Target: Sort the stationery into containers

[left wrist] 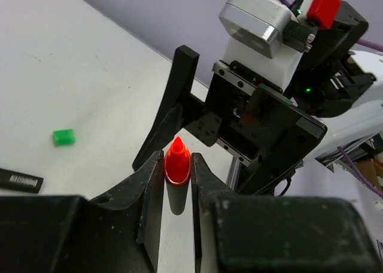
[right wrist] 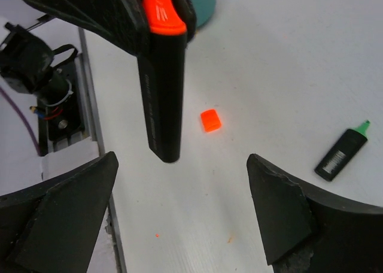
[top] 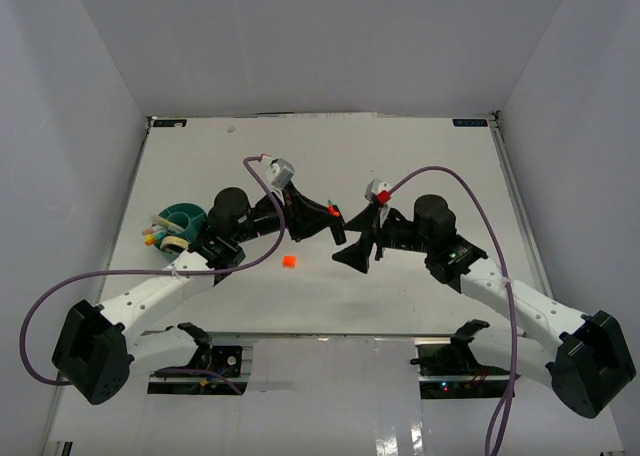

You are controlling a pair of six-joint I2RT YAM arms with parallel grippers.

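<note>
A black marker with an orange-red tip [left wrist: 177, 165] is clamped in my left gripper [top: 331, 219], its tip end between the fingers. In the right wrist view its black body [right wrist: 163, 99] hangs down, clear of both right fingers. My right gripper stands open facing that body. A second black marker with a green tip [right wrist: 341, 154] lies on the table; in the top view the arms largely cover it. An orange cap [top: 289, 261] rests on the table, and a small green piece [left wrist: 63, 137] lies near the second marker's body [left wrist: 20, 181].
At the left, a green round container [top: 190, 213] holds several items, among them a tape roll [top: 174, 244]. The white table [top: 440, 156] is free at the back and right. Both grippers are close together over its middle.
</note>
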